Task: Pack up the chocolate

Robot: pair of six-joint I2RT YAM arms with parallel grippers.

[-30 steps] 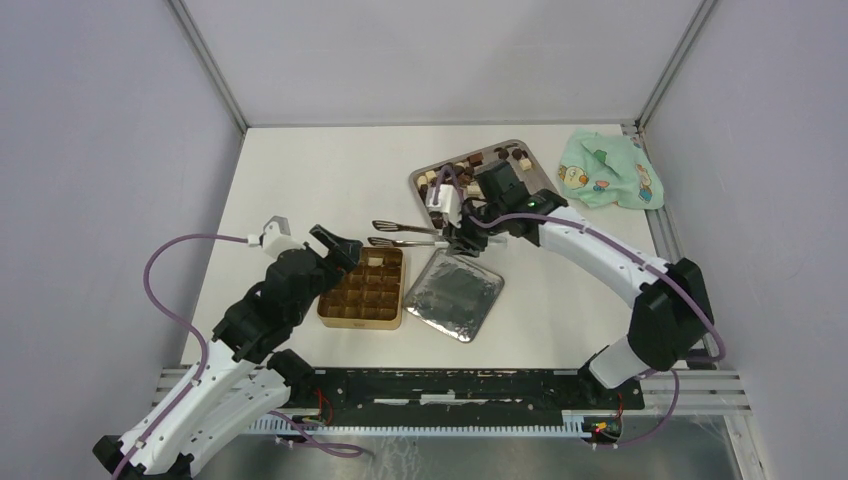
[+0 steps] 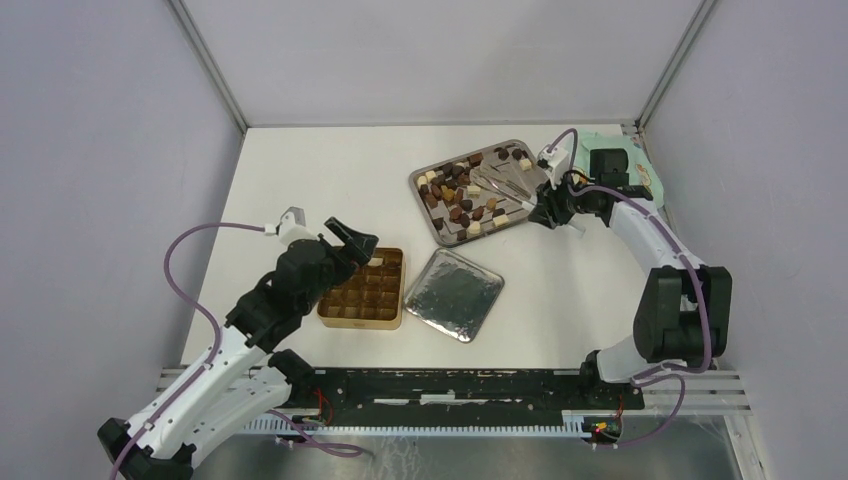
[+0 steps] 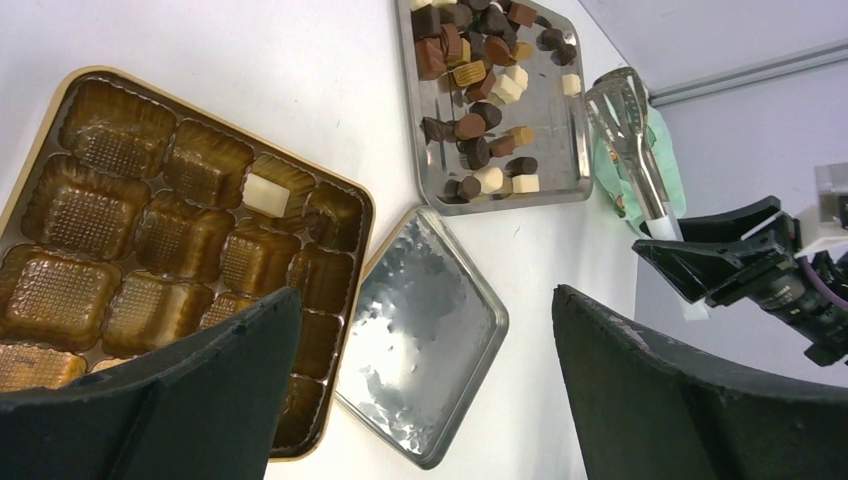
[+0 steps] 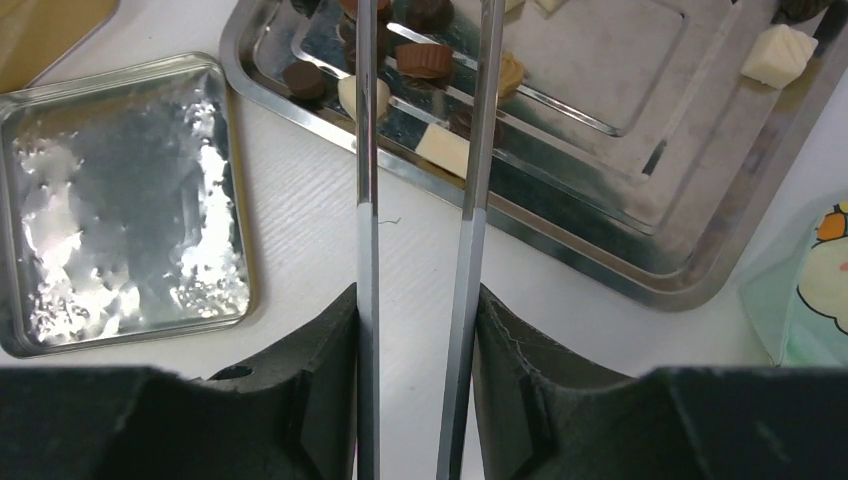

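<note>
Steel tongs with pale handles (image 4: 368, 280) stand in my right gripper, which is shut on them. Their arms (image 2: 494, 182) reach over the chocolate tray (image 2: 437, 235), and no chocolate shows clearly between their tips. Many brown and white chocolates (image 3: 473, 126) crowd one side of that tray. The gold compartment box (image 2: 361, 324) holds a white chocolate (image 3: 265, 195) in one cell; most cells look empty. Over the box's edge my left gripper hangs open, nothing between its fingers.
A silver lid-like tray (image 2: 455, 296) lies flat between the box and the chocolate tray. A green patterned cloth (image 4: 820, 290) is bunched at the back right, beneath the right arm. The table's front right is clear.
My right gripper has swung with the tongs from near the box, to the right and back, over the chocolate tray. The left arm has shifted slightly to the right.
</note>
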